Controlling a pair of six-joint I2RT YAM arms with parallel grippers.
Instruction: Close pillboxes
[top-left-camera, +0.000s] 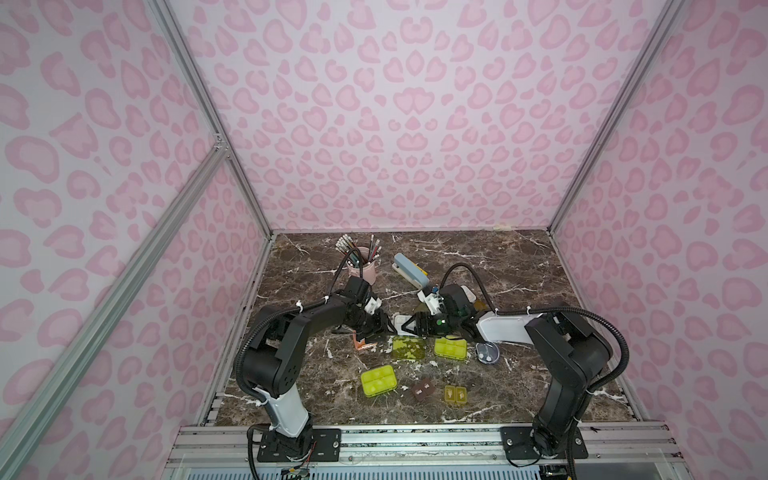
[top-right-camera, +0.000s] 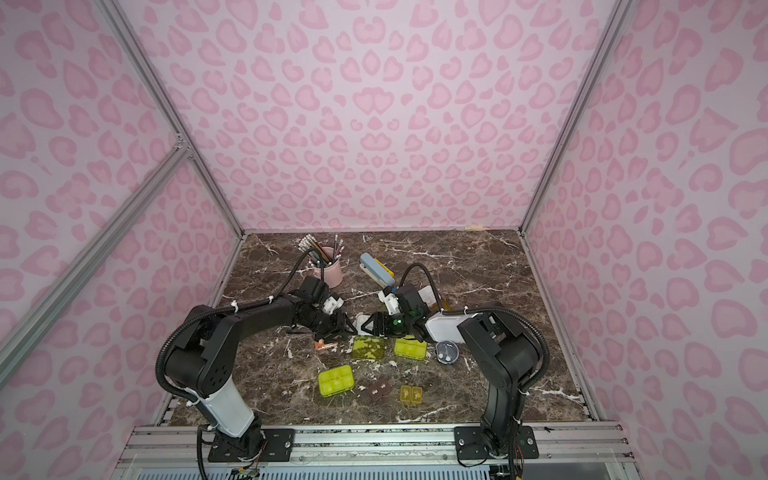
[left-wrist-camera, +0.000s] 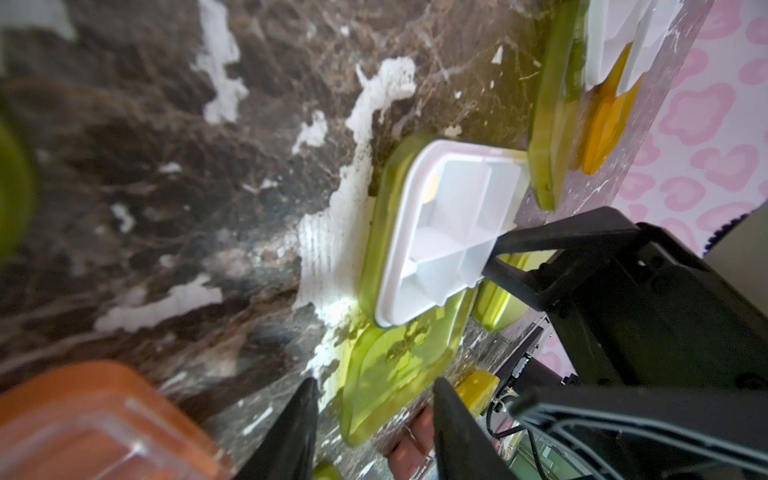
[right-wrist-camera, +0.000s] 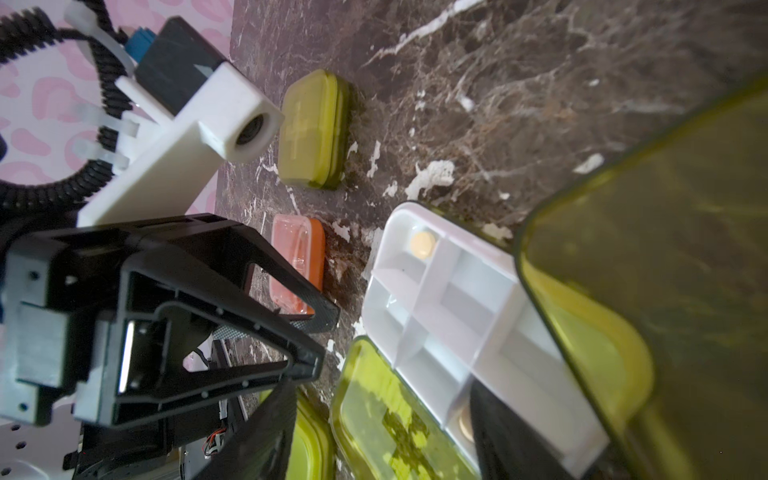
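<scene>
An open pillbox with a white six-compartment tray (left-wrist-camera: 448, 216) (right-wrist-camera: 448, 304) lies in the middle of the table, its translucent yellow-green lid (left-wrist-camera: 400, 360) (right-wrist-camera: 400, 424) folded out flat. A pale pill sits in one compartment. My left gripper (top-left-camera: 384, 326) is beside it at the left, fingers apart with nothing seen between them. My right gripper (top-left-camera: 412, 326) hovers over the tray from the right, open, its fingertips by the tray's near part.
Closed yellow pillboxes (top-left-camera: 378, 381) (top-left-camera: 450, 349), small boxes (top-left-camera: 455, 394) (top-left-camera: 422, 389) and an orange box (right-wrist-camera: 297, 264) surround it. A pen cup (top-right-camera: 327, 272), stapler (top-right-camera: 376, 268) and round container (top-right-camera: 446, 353) also stand on the table.
</scene>
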